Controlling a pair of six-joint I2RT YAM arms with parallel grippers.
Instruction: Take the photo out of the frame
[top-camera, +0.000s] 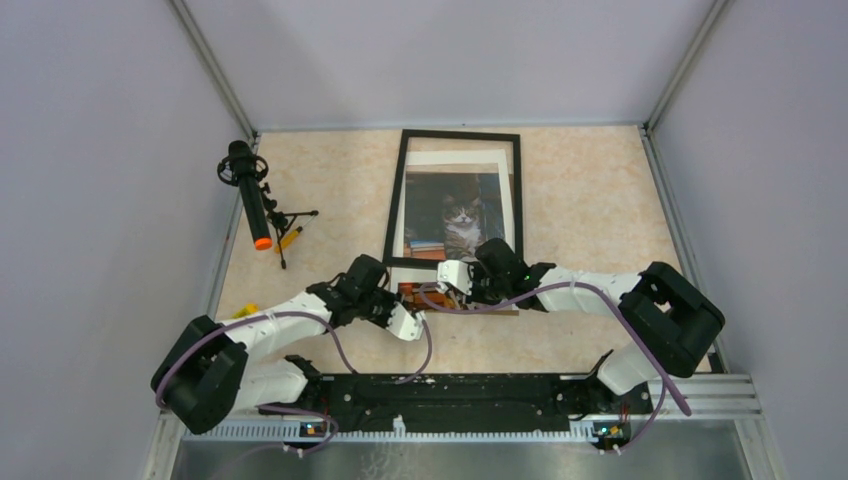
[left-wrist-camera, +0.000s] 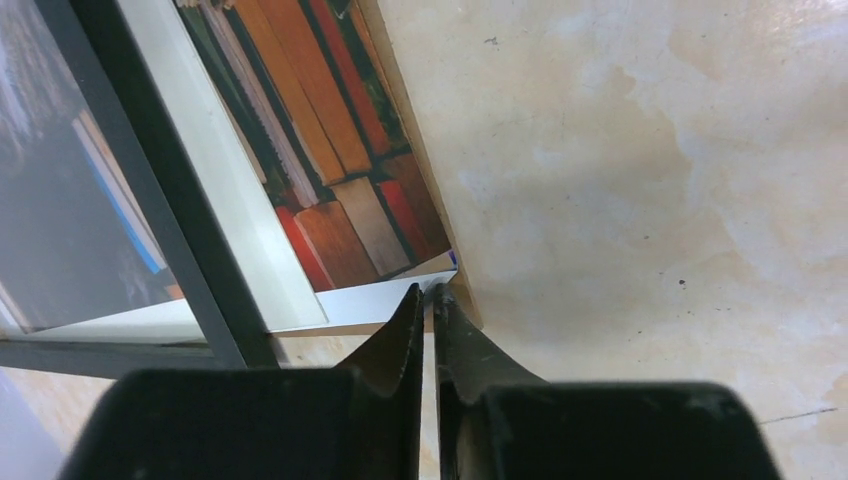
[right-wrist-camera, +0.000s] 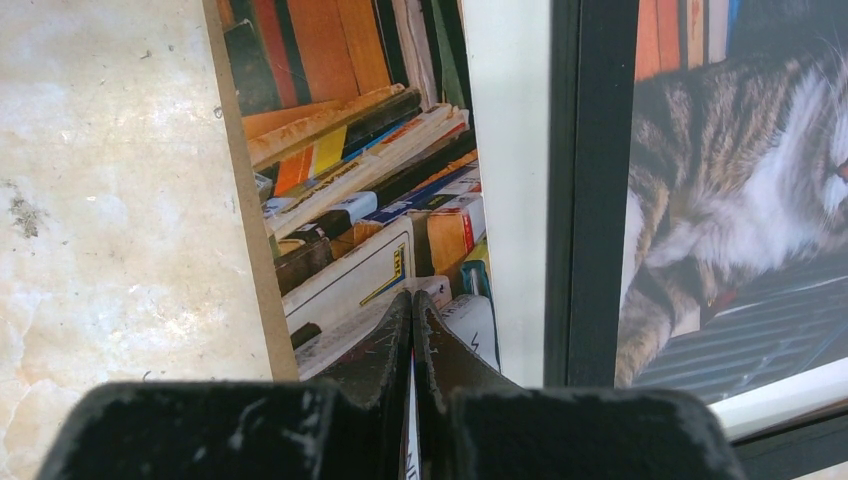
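Observation:
The black photo frame (top-camera: 518, 190) lies at the back centre with a cat picture (top-camera: 448, 210) inside. Below its near bar sticks out a book-shelf photo (left-wrist-camera: 300, 120) with a white border on a brown board (right-wrist-camera: 245, 200). My left gripper is at that sheet's corner, fingertips close together at the white edge; whether they grip it is unclear. My right gripper is shut over the book photo, with nothing visible between its fingers.
A telescope on a tripod (top-camera: 250, 200) and a yellow screwdriver (top-camera: 292, 235) are at the left. The table right of the frame is clear.

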